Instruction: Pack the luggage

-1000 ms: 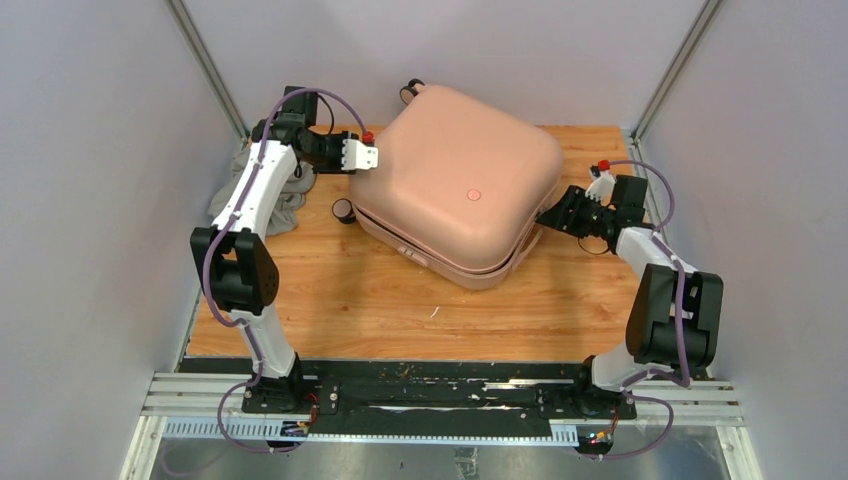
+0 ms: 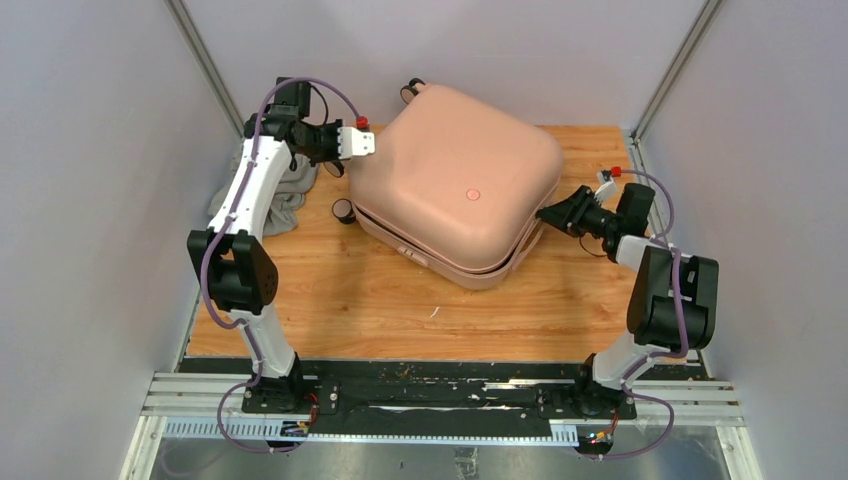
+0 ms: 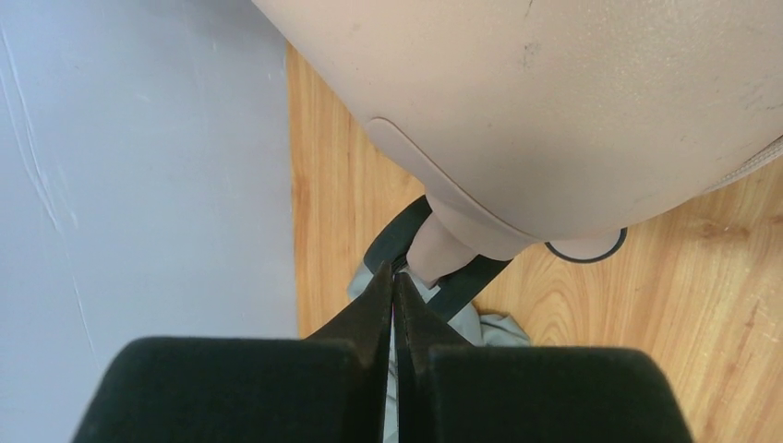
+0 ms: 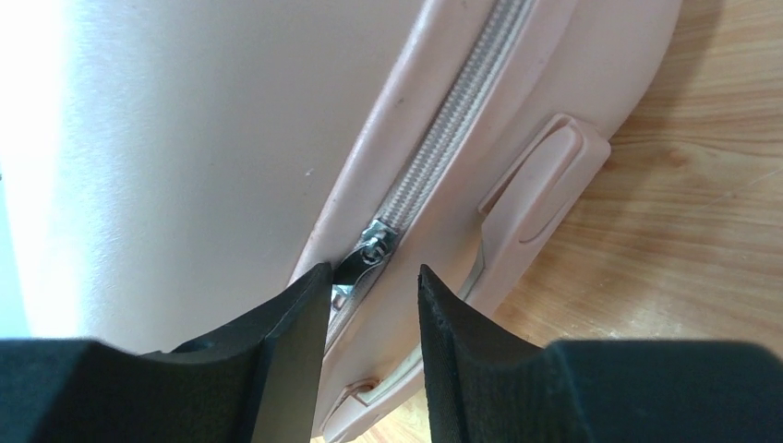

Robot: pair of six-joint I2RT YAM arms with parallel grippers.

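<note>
A closed-lidded pink suitcase (image 2: 460,165) lies slanted across the wooden table. Beyond its corner in the left wrist view, my left gripper is shut, its fingertips meeting with nothing between them. A dark-rimmed suitcase wheel (image 3: 399,235) on a pink mount is past those tips, outside the fingers. At the suitcase's right side my right gripper stands open. The metal zipper pull (image 4: 377,242) is by its left fingertip, the pull's end partly against or behind it; whether they touch I cannot tell. The zipper track (image 4: 452,120) runs up from there.
Grey cloth (image 2: 287,200) lies at the back left, under the left arm. A carry handle (image 4: 526,212) sticks out beside the zipper. Another wheel (image 2: 343,210) juts from the suitcase's left side. The front of the table is bare apart from a small white scrap (image 2: 435,311).
My left gripper closed at the suitcase's corner but missed the dark-rimmed wheel on the pink mount. The suitcase stays put.
</note>
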